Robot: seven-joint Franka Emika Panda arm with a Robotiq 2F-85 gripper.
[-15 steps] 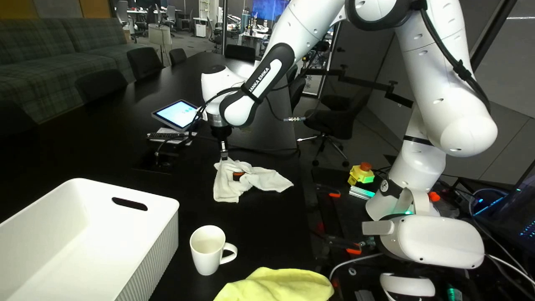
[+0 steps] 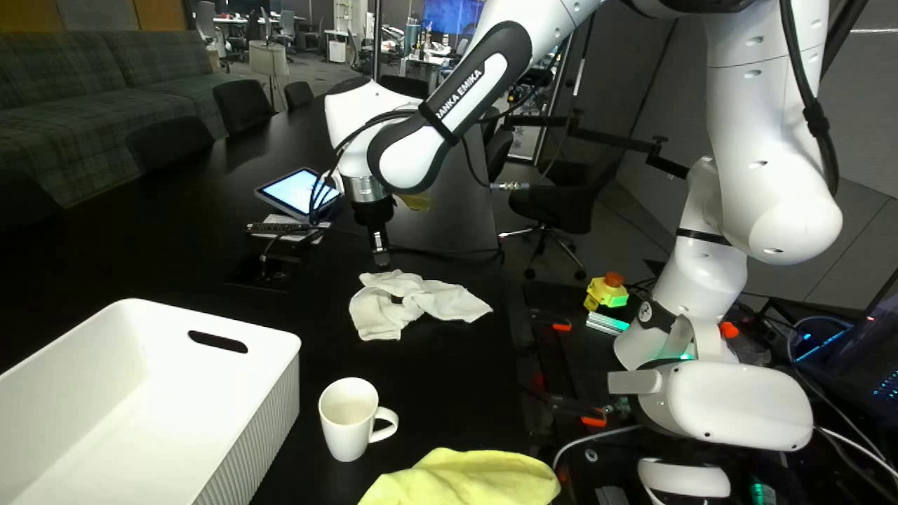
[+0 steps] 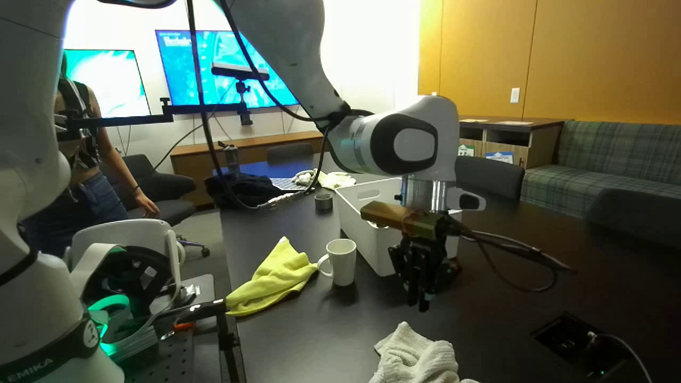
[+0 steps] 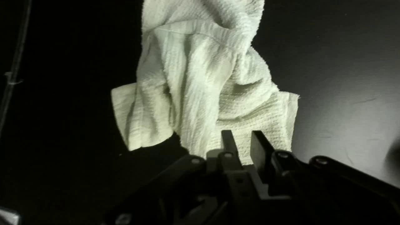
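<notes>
A crumpled white towel lies on the dark table, and its folds fill the middle of the wrist view. In exterior view 2 only part of the towel shows at the bottom edge. My gripper points down just beyond the towel's far edge in exterior view 1. The wrist view has my gripper with a narrow gap between its fingers, and towel cloth visible through that gap. Nothing appears held. Exterior view 2 places the gripper in the air above the table.
A white mug stands between a white bin and a yellow cloth. Past the towel are a tablet and a remote. Bare table surrounds the towel.
The arm's wrist has risen and turned slightly, and the fingertips have come off the towel's far edge. The towel's left side has shifted a little; an orange spot in its middle no longer shows.
</notes>
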